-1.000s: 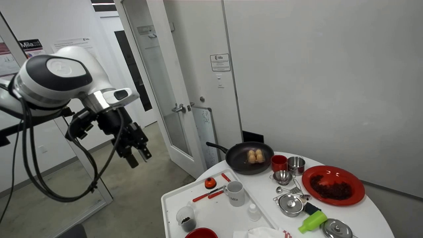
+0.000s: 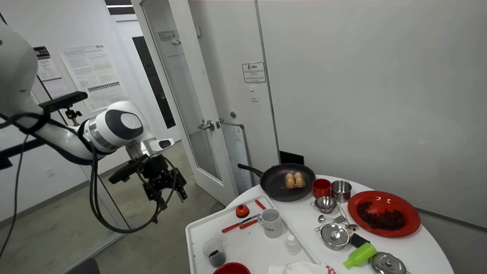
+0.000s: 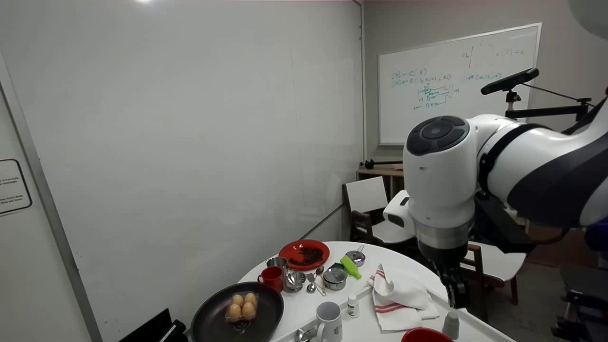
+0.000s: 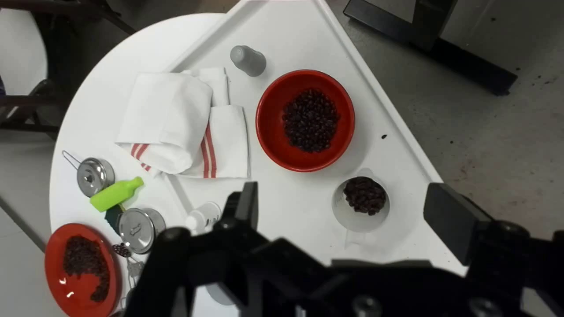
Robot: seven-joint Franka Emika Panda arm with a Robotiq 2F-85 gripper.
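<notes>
My gripper is open, its two dark fingers point(image 4: 449, 222) wide apart with nothing held between them. It hangs above the white tray point(image 4: 296, 203), clear of everything on it. Between the fingers in the wrist view, but well below, stands a clear measuring cup point(image 4: 351, 217) partly filled with dark beans point(image 4: 365, 195). Farther up in that view a red bowl point(image 4: 269, 142) holds more dark beans point(image 4: 310, 120). In exterior view 1 the same cup point(image 2: 213, 248) is near the tray's front left, and only part of the bowl point(image 2: 231, 268) shows.
A mug point(image 2: 272, 223), knives point(image 2: 231, 227), a white bottle point(image 2: 292, 245) and a folded towel point(image 4: 169, 119) share the tray. Beyond it are a pan point(image 2: 285, 191) with eggs, a red plate point(image 2: 411, 214), several small pots and a green bottle point(image 2: 360, 255). One loose bean point(image 4: 384, 136) lies near the tray edge.
My arm has swung and turned, and the gripper now sits lower and farther right in exterior view 1. The objects on the tray and table look unmoved.
</notes>
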